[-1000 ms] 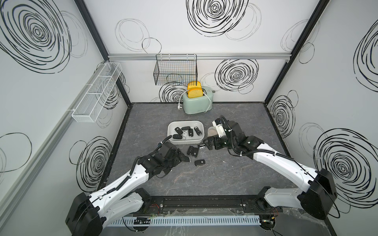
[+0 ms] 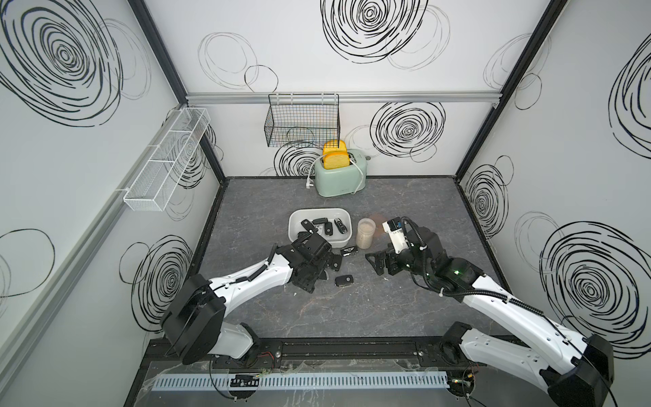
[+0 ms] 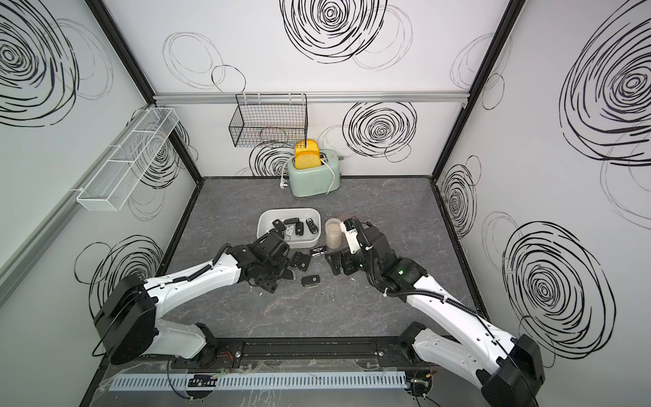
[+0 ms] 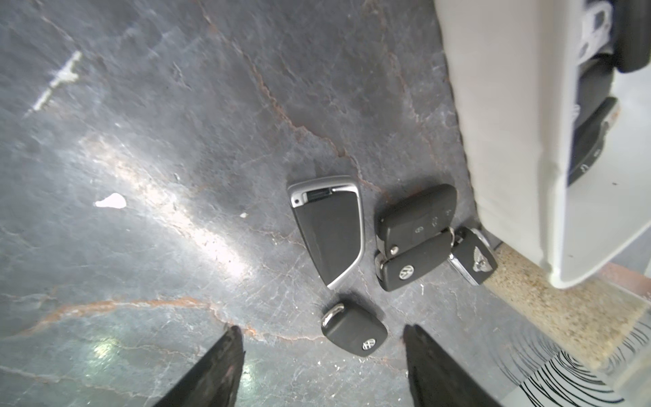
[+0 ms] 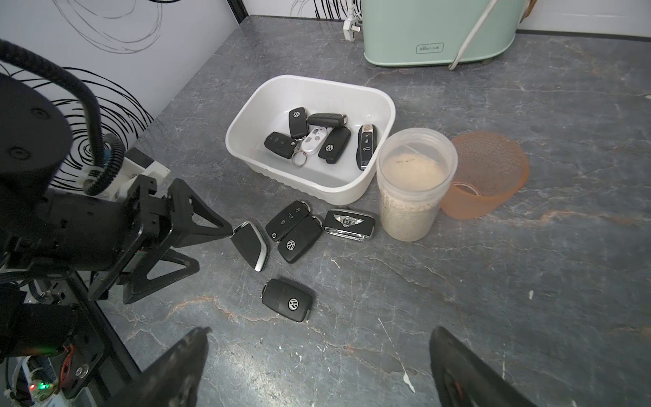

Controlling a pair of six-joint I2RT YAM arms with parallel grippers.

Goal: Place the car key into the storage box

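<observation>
A white storage box [image 5: 339,176] holds several car keys. Outside it on the grey table lie a silver-edged key [image 4: 325,230], two black keys side by side [image 4: 419,217], a winged-badge key [image 5: 349,220] and a single VW key [image 5: 287,299]. My left gripper hangs above these loose keys, open with nothing between its fingers, the single VW key showing between them in the left wrist view. My right gripper stands open and empty to the right of the keys, over bare table.
Right of the box stand a jar of grainy stuff [image 5: 410,203] and an orange cup [image 5: 488,176]. A green toaster [image 2: 339,179] is at the back beneath a wire basket [image 2: 301,125]. The front and right of the table are mostly clear.
My left gripper has moved down, back and right over the loose keys. My right gripper has drawn back toward the right and front, away from the jar and box.
</observation>
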